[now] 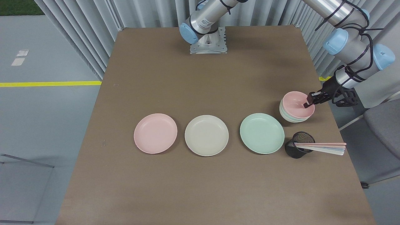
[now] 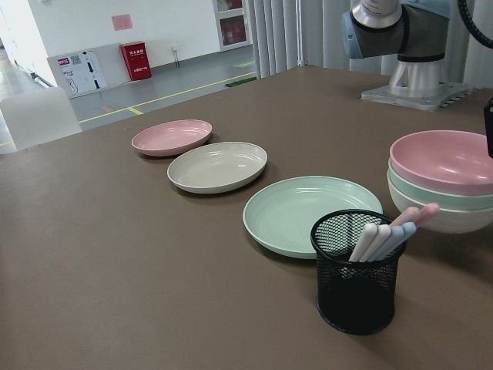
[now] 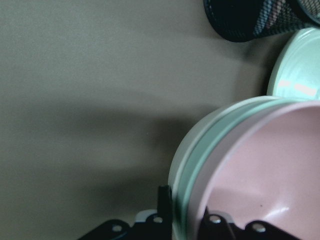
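A stack of three bowls, pink inside mint and white, is held just above the right of the table, behind and right of the mint plate. My gripper is shut on the stack's rims, seen close in the wrist view, and reaches in from the upper right in the front view. A white plate and a pink plate lie in a row to the left of the mint plate.
A black mesh cup holding several chopsticks stands in front of the bowls, right of the mint plate. The table's front and back middle are bare. The arm's base stands at the back.
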